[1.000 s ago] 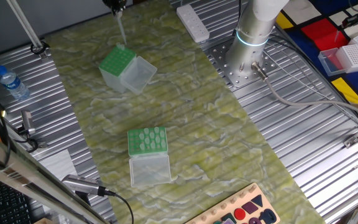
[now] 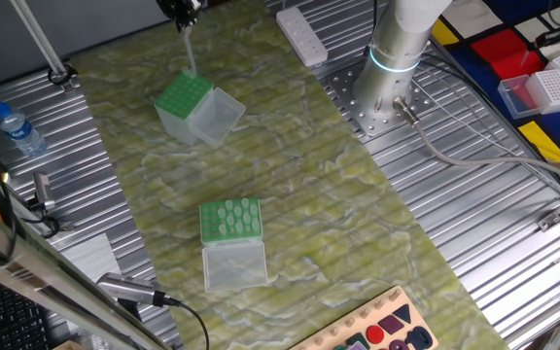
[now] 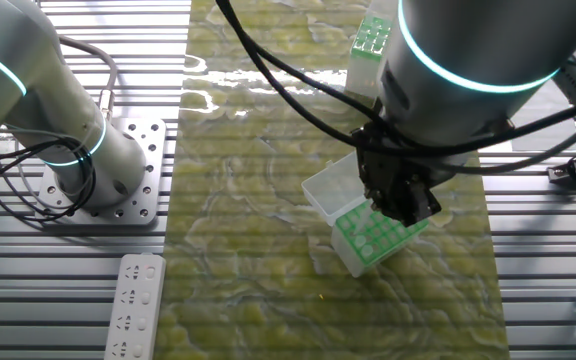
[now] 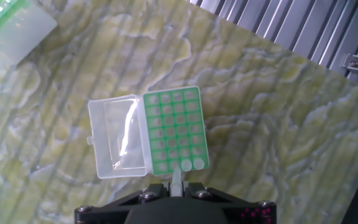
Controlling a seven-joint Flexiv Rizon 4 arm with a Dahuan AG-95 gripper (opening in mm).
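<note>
A clear pipette tip (image 2: 190, 51) hangs from my gripper, which is shut on its upper part. In exterior view 1 the tip's lower end is at the back edge of the far green-topped rack (image 2: 185, 94). The wrist view places the held tip at the near row of that rack (image 4: 174, 127), beside two seated tips (image 4: 192, 165); the other holes look empty. Whether its point is inside a hole cannot be made out. The rack's clear lid (image 4: 118, 137) lies open. In exterior view 2 the arm partly covers the rack (image 3: 373, 238).
A second green rack (image 2: 230, 221) holding several tips stands farther along the marbled mat, its lid (image 2: 235, 266) open. A wooden shape board (image 2: 372, 326) lies at the mat's end. A power strip (image 2: 301, 37) sits beside the robot base. Mat between the racks is clear.
My gripper has shifted slightly down the picture in exterior view 1, and the held tip has come down a little to the rack's back edge. Both racks have stayed put.
</note>
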